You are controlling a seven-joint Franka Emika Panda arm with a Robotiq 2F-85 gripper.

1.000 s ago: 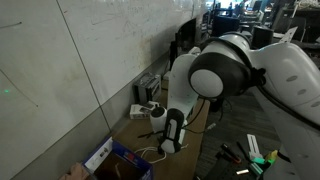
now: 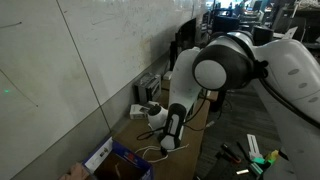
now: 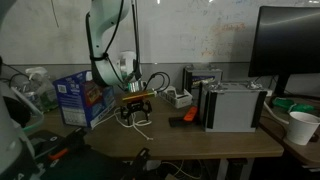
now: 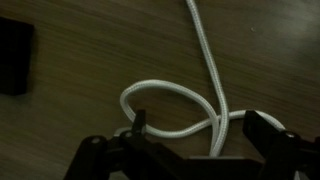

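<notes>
A white rope (image 4: 211, 75) lies on the brown table, curled into a loop that crosses itself in the wrist view. In that view the two dark fingers of my gripper stand wide apart at the bottom, on either side of the crossing, with the fingers open. Whether either finger touches the rope cannot be told. From the side, the gripper (image 3: 136, 106) points down low over the table, close above the rope (image 3: 139, 126). Part of the rope (image 2: 152, 156) also shows beneath the arm in the first exterior view.
A blue box (image 3: 75, 101) stands close beside the gripper. On the other side are a black-and-red object (image 3: 185, 119), a grey case (image 3: 231, 107), a white cup (image 3: 301, 127) and a monitor (image 3: 291, 55). A whiteboard wall (image 2: 60, 70) bounds the back.
The arm has shifted only slightly, and its gripper stays low over the rope. The rope and the surrounding objects look much the same.
</notes>
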